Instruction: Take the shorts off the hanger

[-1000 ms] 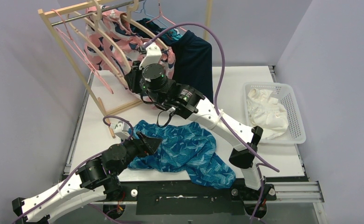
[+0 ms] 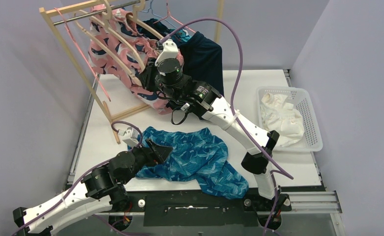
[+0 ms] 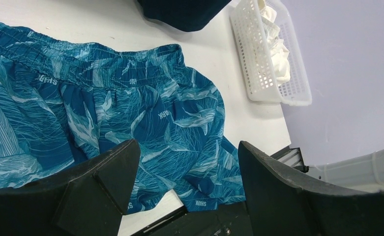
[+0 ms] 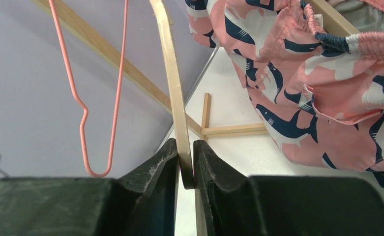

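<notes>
Blue shark-print shorts (image 3: 131,118) lie spread on the white table, free of any hanger. Over their left part my left gripper stands open, its fingers apart with nothing between. At the rack, my right gripper has its fingertips close on both sides of the lower end of a wooden hanger (image 4: 172,73); whether they press on it cannot be told. No cloth hangs on that visible arm of the hanger. Pink patterned shorts (image 4: 278,69) hang on a wooden hanger to the right in the right wrist view.
Dark navy shorts (image 2: 202,61) hang further right on the wooden rack (image 2: 74,61). An empty pink hanger (image 4: 84,118) hangs at its left end. A white basket (image 2: 312,123) with cream cloth (image 2: 282,120) stands on the table's right side.
My right gripper and the wooden hanger beside it have shifted slightly right, and the pink hanger has swung. The left arm has hardly moved; the blue shorts lie the same.
</notes>
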